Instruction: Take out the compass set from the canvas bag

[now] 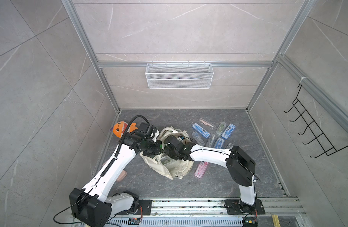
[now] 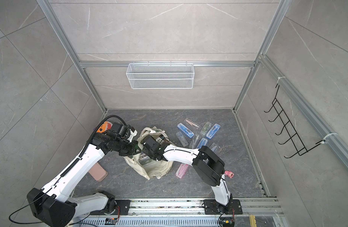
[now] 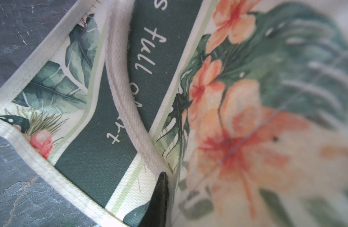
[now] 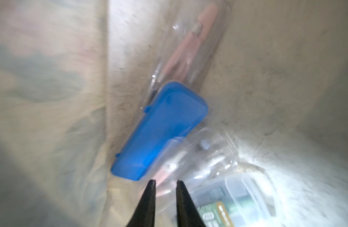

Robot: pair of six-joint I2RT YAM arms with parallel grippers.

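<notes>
The canvas bag (image 1: 170, 170) lies open mid-floor, its flower-printed side filling the left wrist view. My left gripper is shut on that bag wall beside the strap. My right gripper reaches down inside the bag with its tips close together; what is between them is unclear. Below and beyond them lie a blue case (image 4: 158, 128), clear cases with pink compasses (image 4: 189, 45) and a clear box (image 4: 226, 200).
Several stationery cases (image 1: 202, 130) lie right of and behind the bag. An orange toy (image 1: 120, 129) sits back left, a pink case (image 2: 97, 172) front left. A mesh basket (image 1: 179, 83) hangs on the back wall.
</notes>
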